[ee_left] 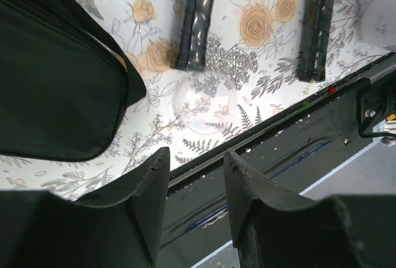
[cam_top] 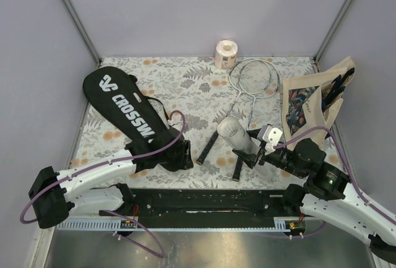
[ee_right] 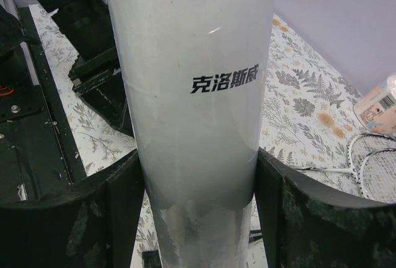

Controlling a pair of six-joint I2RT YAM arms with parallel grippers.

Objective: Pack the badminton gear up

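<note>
A white shuttlecock tube (ee_right: 195, 125) with dark Chinese lettering is gripped by my right gripper (cam_top: 250, 151), whose fingers press on both its sides; it is tilted above the racket handles. My left gripper is open and empty, low by the mat's front edge. Ahead of its fingertips a clear round lid (ee_left: 205, 103) lies flat on the mat. The black racket bag (cam_top: 114, 95) lies at the left, its lower end partly hidden by my left arm. Two rackets (cam_top: 253, 77) lie with heads at the back and black handles (ee_left: 197, 26) toward the front.
A beige tote bag (cam_top: 299, 98) with dark items inside stands at the right. A paper roll (cam_top: 226, 54) is at the back. Bare patterned mat (cam_top: 189, 104) shows between bag and rackets. A black bar (cam_top: 198, 198) runs along the front.
</note>
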